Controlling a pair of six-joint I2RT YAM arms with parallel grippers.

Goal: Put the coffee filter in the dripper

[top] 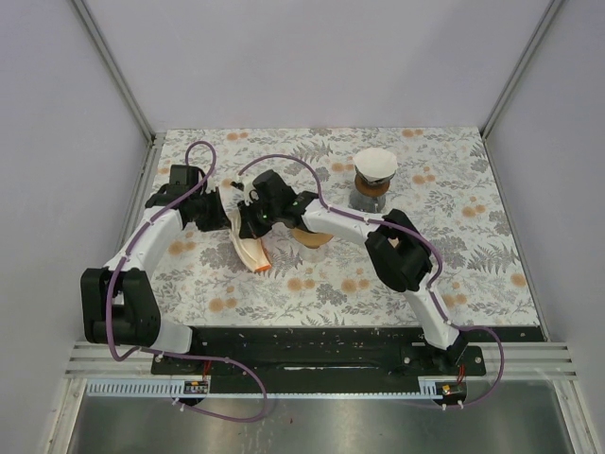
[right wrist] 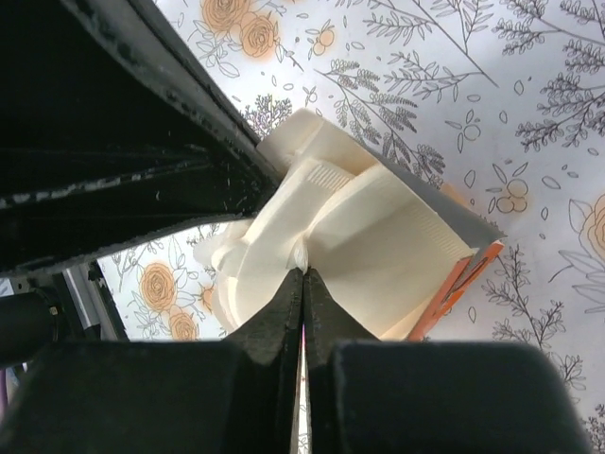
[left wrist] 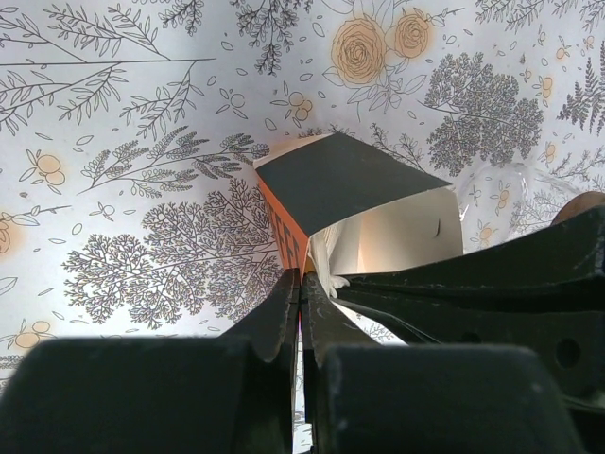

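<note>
An open filter box [left wrist: 345,175], dark with orange sides and cream paper filters [right wrist: 378,255] inside, sits at the left middle of the cloth. My left gripper is shut at the box's near edge, by a wisp of filter paper. From the other side my right gripper is shut on a thin fold of filter paper. In the top view both grippers meet over the box, partly hiding it. A round wooden-coloured piece [top: 312,239], likely the dripper, lies behind the right arm.
A glass carafe [top: 367,200] with a wooden collar and white top [top: 376,161] stands at the back right. The patterned cloth [top: 482,265] is clear on the right and at the front.
</note>
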